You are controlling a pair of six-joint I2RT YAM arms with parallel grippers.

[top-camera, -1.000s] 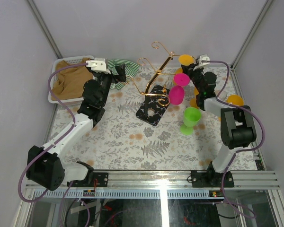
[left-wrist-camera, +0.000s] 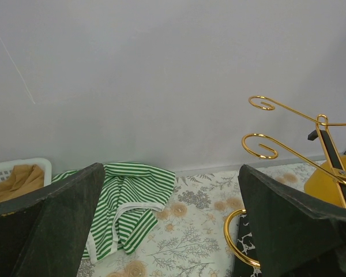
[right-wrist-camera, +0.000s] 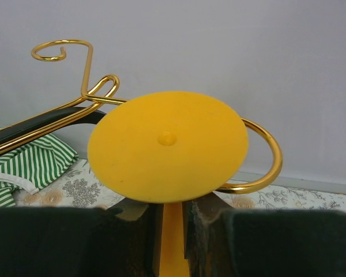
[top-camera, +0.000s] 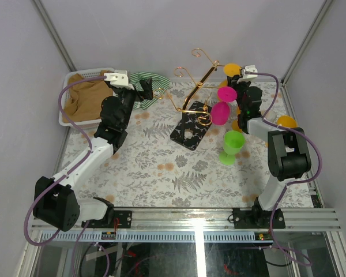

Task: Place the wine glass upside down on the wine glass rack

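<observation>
The gold wine glass rack [top-camera: 194,111] stands centre-right on a black patterned base. At its upper right arm, a yellow glass [right-wrist-camera: 167,115] is upside down, its round foot beside a gold loop; my right gripper [top-camera: 236,81] is shut on its stem [right-wrist-camera: 172,236]. Pink glasses [top-camera: 221,112] hang upside down on the rack lower down. My left gripper [top-camera: 146,89] stands open and empty, left of the rack, over a striped cloth [left-wrist-camera: 127,202].
A green glass [top-camera: 233,141] stands in front of the rack, and orange glasses [top-camera: 286,122] are at the right. A white basket with brown cloth [top-camera: 86,101] is at back left. The front-left table is clear.
My right gripper, the yellow glass and the rack with its pink glasses have shifted a little to the right and slightly toward the back. My left arm has stayed still.
</observation>
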